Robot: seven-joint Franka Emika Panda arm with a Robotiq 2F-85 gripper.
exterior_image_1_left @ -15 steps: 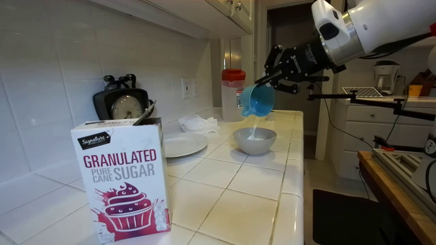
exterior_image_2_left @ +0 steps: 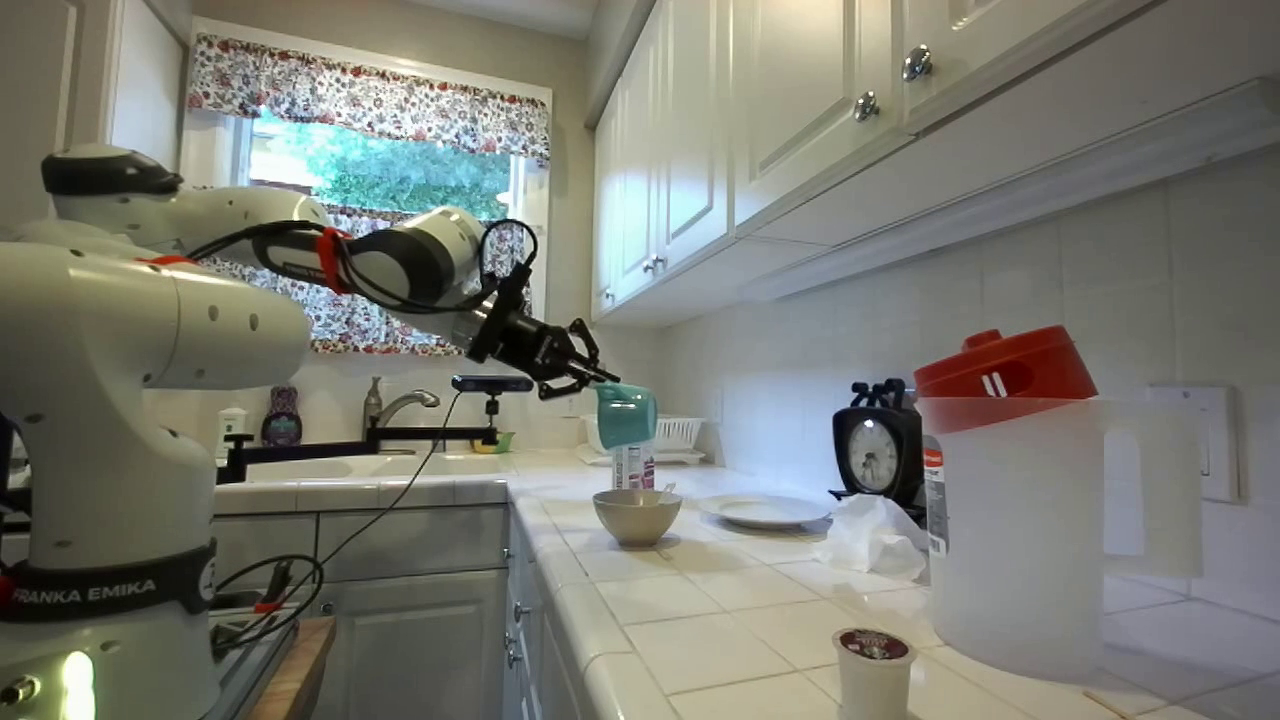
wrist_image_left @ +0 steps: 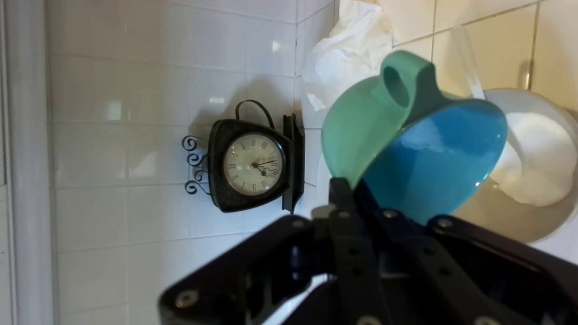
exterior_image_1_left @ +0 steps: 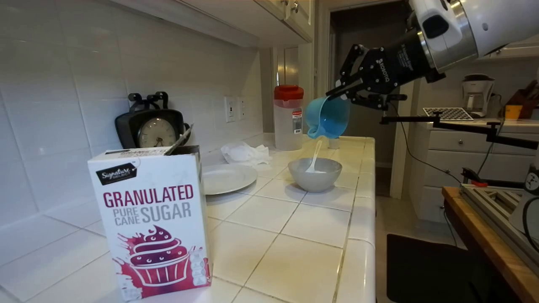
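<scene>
A blue-green cup (exterior_image_1_left: 327, 118) hangs tilted on its side above the grey bowl (exterior_image_1_left: 314, 180). My gripper (exterior_image_1_left: 334, 94) is shut on the cup's rim, one finger inside and one outside, as the wrist view shows. The cup's blue inside (wrist_image_left: 433, 162) faces the wrist camera, with a small pale patch on its wall. White granules (wrist_image_left: 533, 157) lie heaped in the bowl, and a white spoon (exterior_image_1_left: 316, 155) leans in it. Cup and bowl stand clearly apart in the second exterior view.
A sugar box (exterior_image_1_left: 151, 222) stands in the foreground. The plate (exterior_image_1_left: 230, 180), crumpled paper (exterior_image_1_left: 246, 152), black clock (exterior_image_1_left: 151, 126) and red-lidded pitcher (exterior_image_1_left: 289, 118) line the wall side. A small pod cup (exterior_image_2_left: 873, 674) sits near the pitcher. Tiles in front of the bowl are clear.
My gripper and the cup have moved only slightly up and to the right in the first exterior view, still over the bowl. The bowl and spoon have stayed in place.
</scene>
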